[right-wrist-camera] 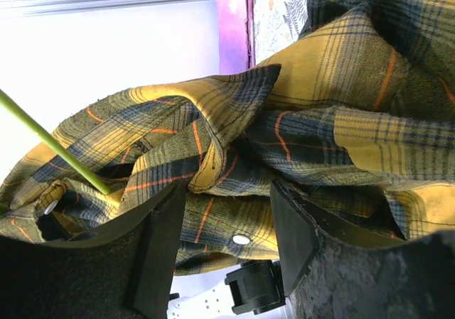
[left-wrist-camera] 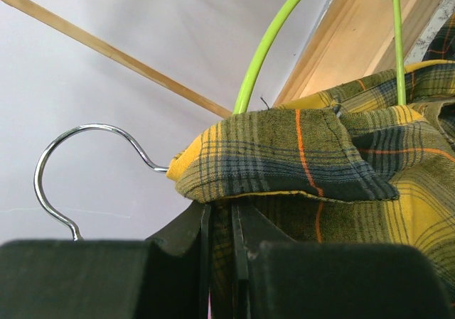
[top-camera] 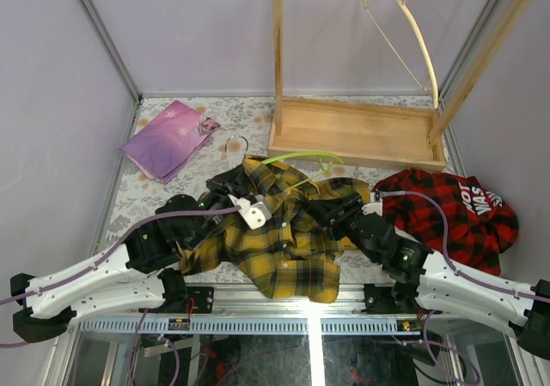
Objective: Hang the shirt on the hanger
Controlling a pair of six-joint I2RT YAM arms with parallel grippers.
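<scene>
A yellow and dark plaid shirt (top-camera: 288,240) lies crumpled at the front middle of the table. The green hanger (top-camera: 301,155) is partly inside it: one arm shows above the cloth, and its metal hook (left-wrist-camera: 89,127) sticks out at the collar. My left gripper is shut on the shirt near the collar, just beside the hook; whether the hanger is pinched too is hidden. My right gripper stands part open over the shirt, its fingers (right-wrist-camera: 167,234) on either side of a fold. The hanger's green arm (right-wrist-camera: 57,145) enters the cloth at the left of the right wrist view.
A wooden rack (top-camera: 361,132) stands at the back with a pale hanger (top-camera: 417,38) on its bar. Red plaid clothing (top-camera: 455,218) is heaped at the right. A folded purple cloth (top-camera: 170,139) lies back left, with bare table around it.
</scene>
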